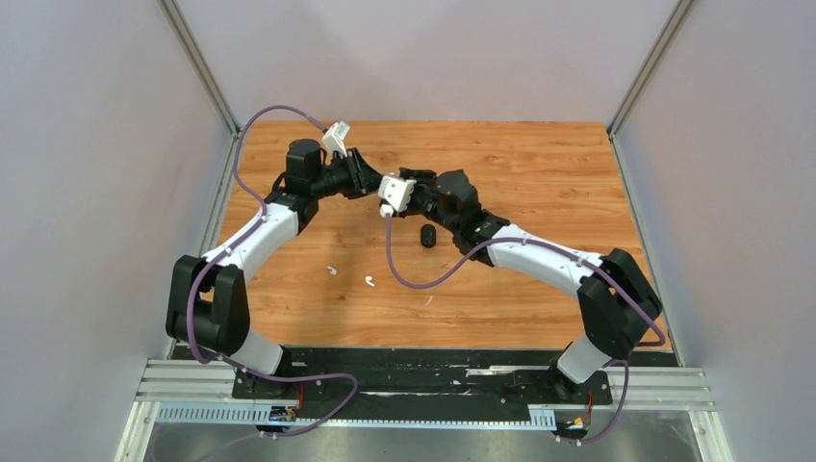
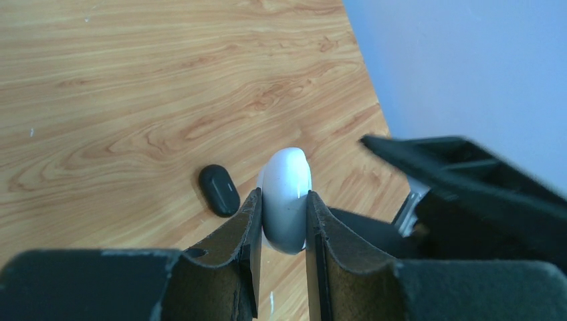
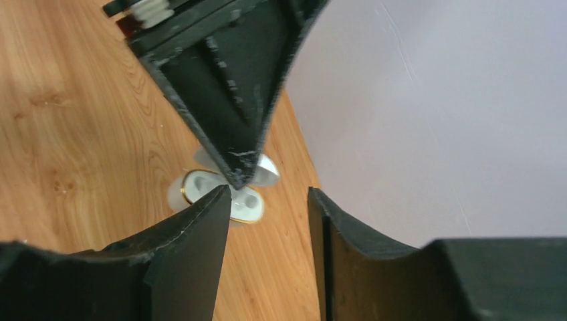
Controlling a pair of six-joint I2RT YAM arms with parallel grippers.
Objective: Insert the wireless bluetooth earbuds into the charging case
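Note:
My left gripper is shut on the white charging case [image 2: 284,204], held in the air at the centre. In the right wrist view the case [image 3: 249,206] shows its lid raised and an oval top face with openings, partly behind the left gripper's dark body. My right gripper is close beside it, fingertips apart with nothing visible between them. In the top view two small white pieces, apparently earbuds [image 1: 331,269] [image 1: 369,281], lie on the wooden table below.
A black oval object [image 1: 428,236] lies on the table under the grippers. The table [image 1: 520,164] is clear at the back and right. Purple cables arch along both arms.

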